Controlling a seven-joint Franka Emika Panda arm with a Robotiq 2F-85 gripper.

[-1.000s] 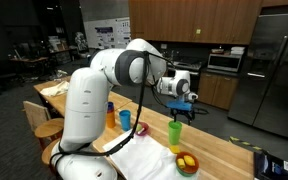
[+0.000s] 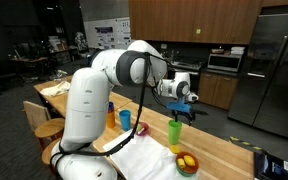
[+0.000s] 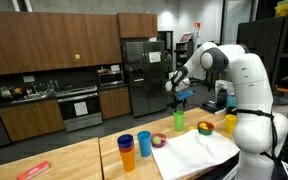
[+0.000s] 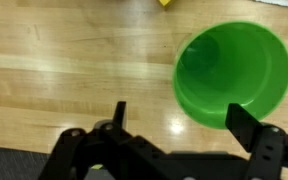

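Note:
A tall green cup (image 2: 174,132) stands on the wooden table; its open mouth faces the wrist camera, where the cup (image 4: 234,72) fills the upper right. Over the table, close above the cup, my gripper (image 2: 182,114) hangs from the arm. In the wrist view the gripper is open, its two dark fingertips wide apart. Bare wood and part of the cup's rim show between them. The cup sits off to the right of the fingers' middle, with nothing held. Whether a fingertip touches the rim cannot be told.
A red bowl (image 2: 187,169) with yellow items sits near the cup. Blue cups (image 2: 125,119) stand to the left, and a white sheet (image 2: 136,163) covers the near table. A kitchen is behind the arm. The table right of the bowl is mostly clear.
A blue patch still shows by the gripper, as it did before. The arm and the cup stay almost where they were.

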